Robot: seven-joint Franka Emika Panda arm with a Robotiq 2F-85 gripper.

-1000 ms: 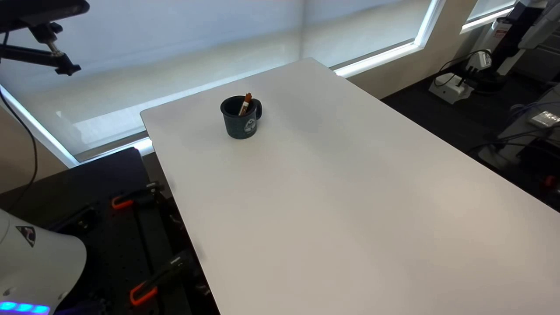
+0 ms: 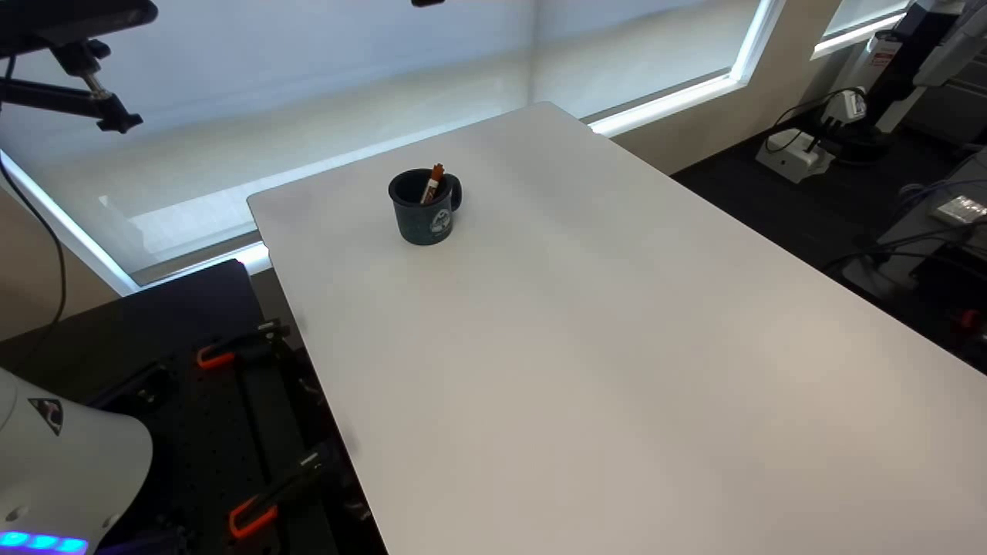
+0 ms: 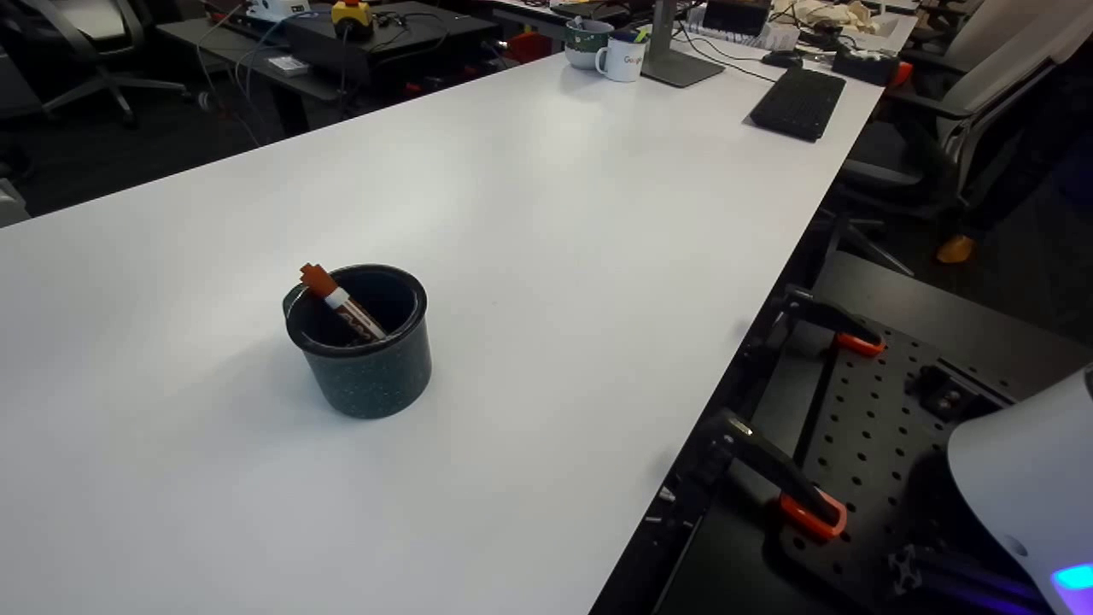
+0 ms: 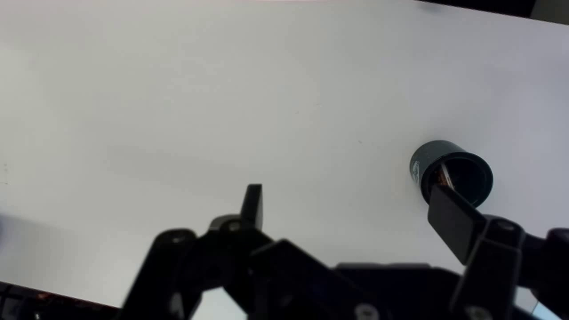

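A dark speckled mug (image 2: 423,217) stands upright on the white table, near its far left corner in exterior view 1. Leaning inside the mug is a marker (image 3: 343,303) with an orange-brown cap that sticks out above the rim. In the wrist view the mug (image 4: 434,154) appears on the right, partly covered by one finger, with the marker (image 4: 443,177) showing inside it. My gripper is open above the table, its two fingers wide apart, with only bare tabletop visible between them. Neither exterior view shows the gripper clearly.
Around the mug the white table (image 2: 592,351) is clear. At the table's other end in exterior view 2 are a white mug (image 3: 622,60), a monitor stand (image 3: 676,67) and a keyboard (image 3: 799,102). Orange-tipped clamps (image 3: 815,512) sit beside the table by the robot base (image 2: 65,462).
A small dark piece has come into sight at the top edge of exterior view 1, too little of it to identify. The mug and marker have not moved.
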